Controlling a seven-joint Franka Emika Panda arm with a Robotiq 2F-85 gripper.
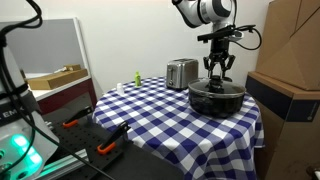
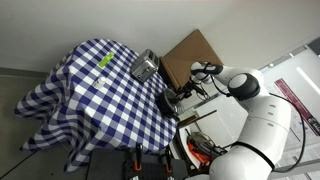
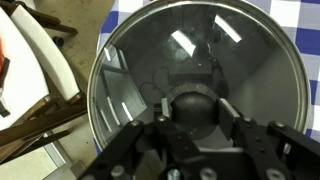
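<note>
A dark pot (image 1: 217, 103) stands at the right end of the checkered table, with a glass lid (image 3: 245, 65) over its top. The lid has a clear pane, a metal rim and a round black knob (image 3: 194, 112) in the middle. My gripper (image 1: 214, 82) reaches down to the lid from above. Its fingers are on either side of the knob in the wrist view, and the gripper is shut on it. In the second exterior view the arm partly hides the pot (image 2: 168, 104), and the fingertips are too small to make out.
A silver toaster (image 1: 183, 73) stands close behind and left of the pot. Cardboard boxes (image 1: 285, 110) rise at the right. A green bottle (image 1: 137, 79) and a small white item (image 1: 120, 87) are farther left. The checkered cloth (image 1: 160, 125) is clear in front.
</note>
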